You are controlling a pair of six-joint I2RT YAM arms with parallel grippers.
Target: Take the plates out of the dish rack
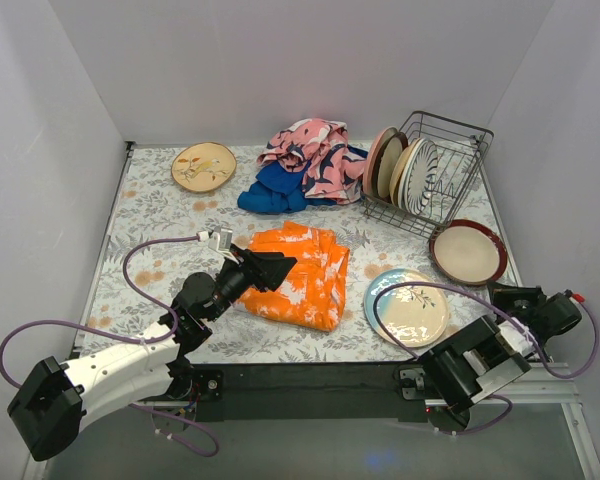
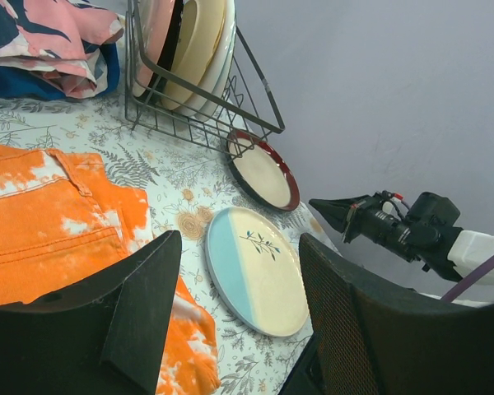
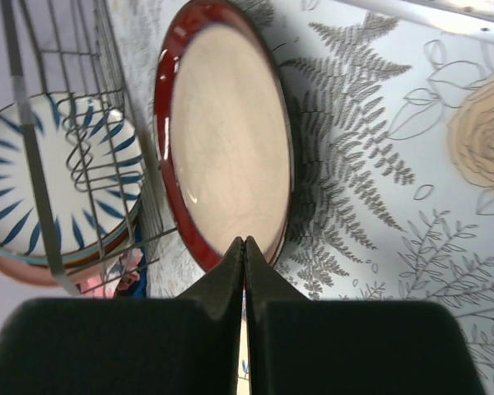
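The red-rimmed plate point(image 1: 467, 252) lies on the table in front of the dish rack point(image 1: 458, 180), near the right edge. In the right wrist view my right gripper is shut, its fingertips together with nothing between them; the plate point(image 3: 229, 136) lies beyond them. From the left wrist view, the right gripper shows a small gap from the plate's rim. Several plates stand in the rack, among them a blue-striped white plate point(image 1: 421, 178). My left gripper stands open and empty, over the orange cloth point(image 1: 298, 285).
A blue and cream plate point(image 1: 408, 308) lies flat at the front right, and a yellow plate point(image 1: 203, 167) at the back left. Pink and blue cloths point(image 1: 310, 160) are heaped beside the rack. The right wall point(image 2: 379, 123) is close to the right arm.
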